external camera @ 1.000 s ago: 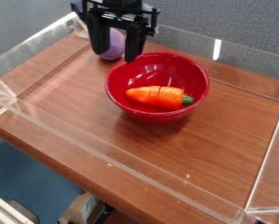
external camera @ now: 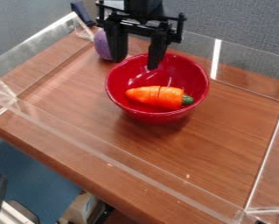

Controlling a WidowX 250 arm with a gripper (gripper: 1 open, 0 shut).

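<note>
My black gripper (external camera: 138, 58) hangs at the top centre, its two fingers wide apart with nothing between them, over the back left rim of a red bowl (external camera: 122, 87). An orange carrot with a green top (external camera: 151, 95) lies on its side inside the bowl. A purple object (external camera: 101, 45) sits behind the gripper at the back left, partly hidden by it.
The wooden table (external camera: 200, 166) is bounded by clear plastic walls (external camera: 72, 122). The table is clear left of, right of and in front of the bowl. A grey padded wall stands behind, and some clutter lies on the floor at the lower left.
The bowl and carrot have not visibly moved.
</note>
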